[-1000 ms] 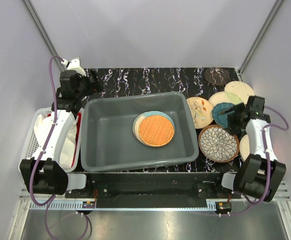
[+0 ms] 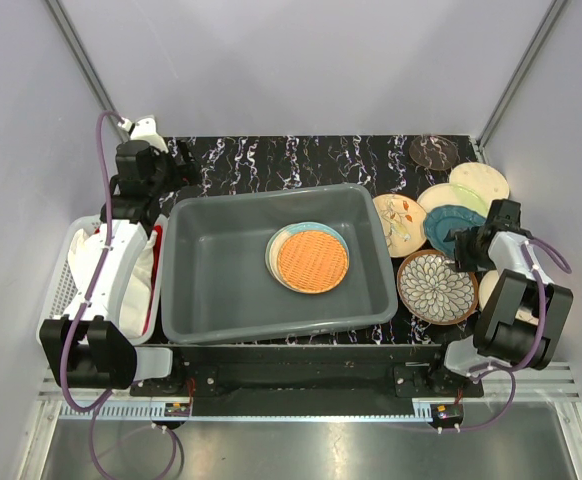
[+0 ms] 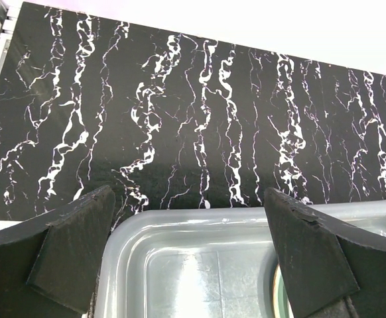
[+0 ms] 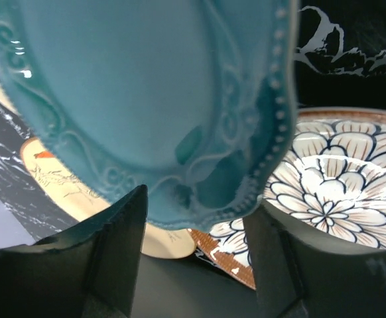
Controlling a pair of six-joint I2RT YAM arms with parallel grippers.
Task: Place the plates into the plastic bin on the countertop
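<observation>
A grey plastic bin (image 2: pixel 211 275) holds a small stack with an orange plate (image 2: pixel 312 261) on top. Right of it lie several plates: a teal one (image 2: pixel 449 218), a floral one (image 2: pixel 437 288), a cream one with leaves (image 2: pixel 395 220), and others. My right gripper (image 2: pixel 461 251) is at the teal plate's near rim; in the right wrist view that rim sits between its parted fingers. Whether it grips is unclear. My left gripper hangs open and empty over the bin's back left corner.
A white basket (image 2: pixel 69 290) with cloths stands left of the bin. The black marble counter (image 2: pixel 271 160) is clear behind the bin. Walls close in at both sides.
The right arm has shifted slightly, its forearm now angled differently, with the gripper still at the teal plate's near rim. The left arm and bin look unchanged.
</observation>
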